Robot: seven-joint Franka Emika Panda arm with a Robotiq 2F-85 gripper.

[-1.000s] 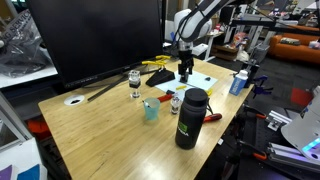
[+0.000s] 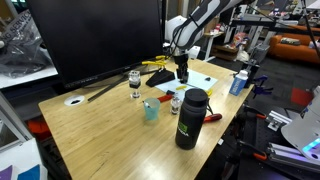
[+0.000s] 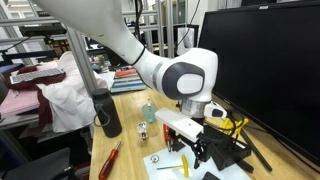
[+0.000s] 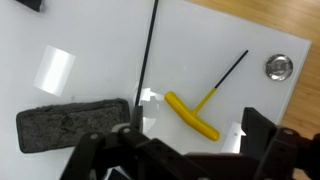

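My gripper stands open above a white board (image 4: 205,40), with nothing held between its fingers. Below and between the fingers in the wrist view lies a yellow T-handled tool (image 4: 192,116), its thin dark shaft pointing up and right. A dark grey eraser-like block (image 4: 70,125) is to the left, and a small round metal piece (image 4: 279,67) is at the upper right. From the side, the gripper (image 3: 200,155) hangs just over the board, near a yellow item (image 3: 184,160). In the first exterior view the gripper (image 2: 182,73) is at the table's far end.
A tall black bottle (image 2: 192,122), a pale cup (image 2: 152,109) and a red-handled screwdriver (image 3: 108,164) stand or lie nearer the front. The black monitor (image 3: 265,70) borders the work area. The table's left part (image 2: 90,135) is clear.
In the first exterior view, the arm and gripper have shifted slightly left over the board. The objects on the table look unmoved.
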